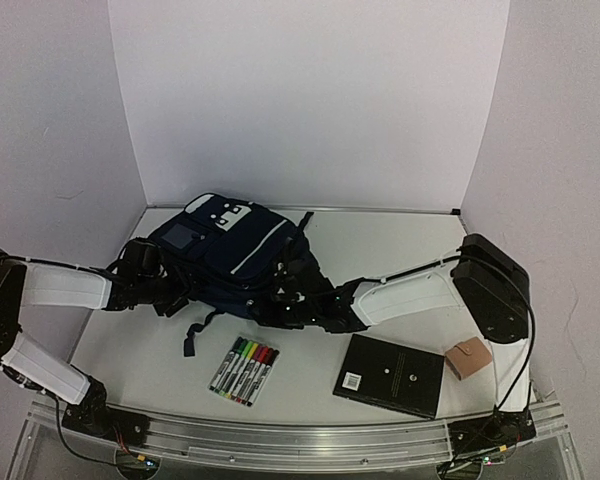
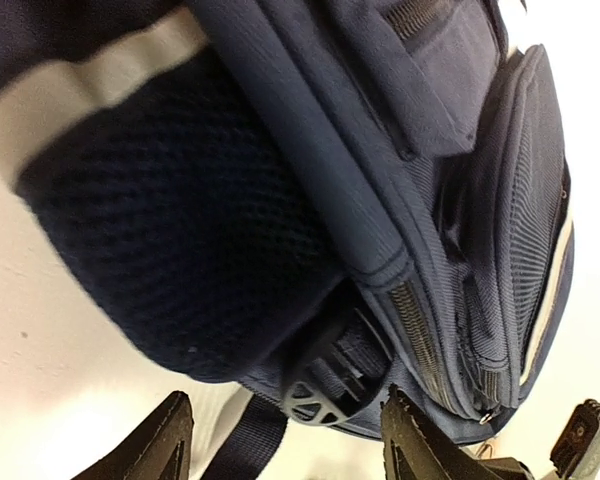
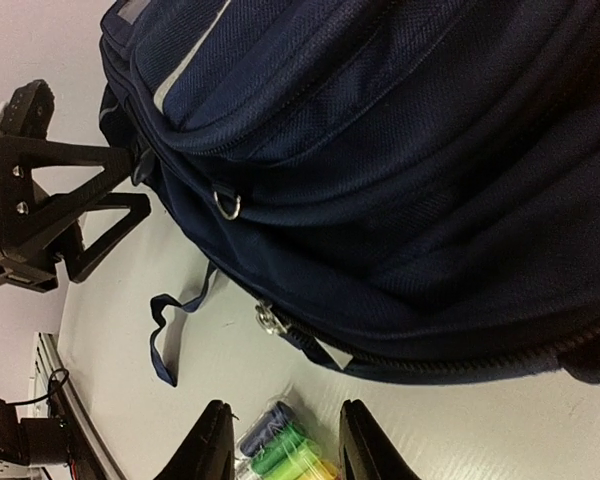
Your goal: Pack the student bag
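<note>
The navy backpack (image 1: 220, 240) lies on the table with its patterned front up. Along its near edge, the right wrist view shows a silver zipper pull (image 3: 271, 320) with a pale tab beside it. My right gripper stands at this edge, its fingers apart and empty; the pull is outside them, farther up the view. At the bag's left end my left gripper is open too. A black strap buckle (image 2: 330, 375) appears between its fingertips, not gripped.
Several markers (image 1: 244, 371) lie in front of the bag, with a loose strap (image 1: 190, 340) beside them. A black notebook (image 1: 388, 376) and a tan wallet (image 1: 468, 357) are at the front right. The back right of the table is clear.
</note>
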